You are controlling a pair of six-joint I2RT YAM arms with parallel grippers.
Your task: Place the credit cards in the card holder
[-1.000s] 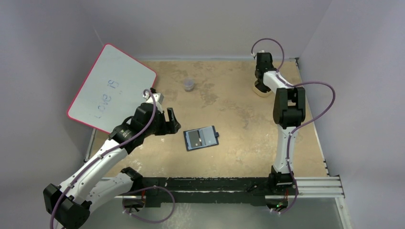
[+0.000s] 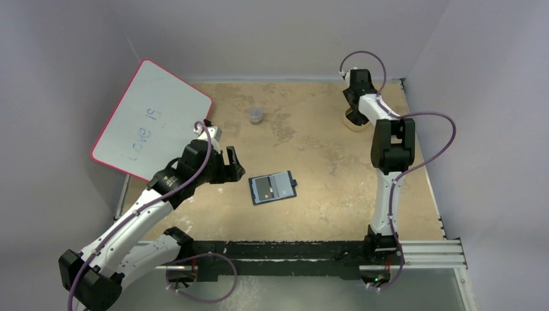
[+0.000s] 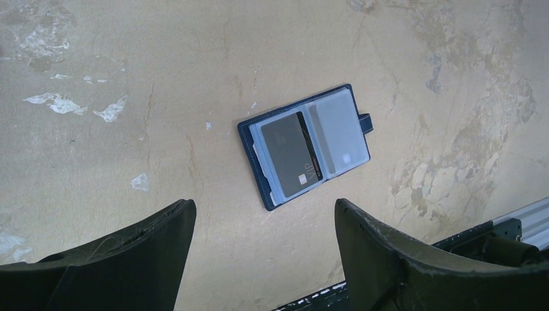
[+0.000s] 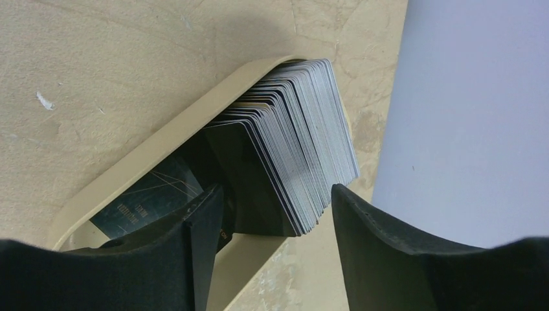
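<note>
The card holder (image 2: 283, 184) lies spread flat on the table, dark blue with clear sleeves. In the left wrist view, a dark VIP card (image 3: 289, 154) fills the left sleeve, while the right sleeve (image 3: 338, 129) looks empty. Over the table to its left is my left gripper, open, nothing between its fingers. At the far right, a stack of cards (image 4: 301, 146) leans in a beige oval box (image 4: 168, 133), and a dark patterned card (image 4: 149, 201) lies flat inside. My right gripper hangs open above the box, close to the stack; whether it touches cannot be told.
A small clear cup (image 2: 256, 115) stands at the back. The whiteboard (image 2: 152, 120) leans at the left behind my left arm. A wall (image 4: 472, 116) rises close to the right of the box. The table's middle (image 2: 311, 142) is free.
My right gripper has shifted slightly over the box, toward the back. The left arm, card holder and cup have stayed put.
</note>
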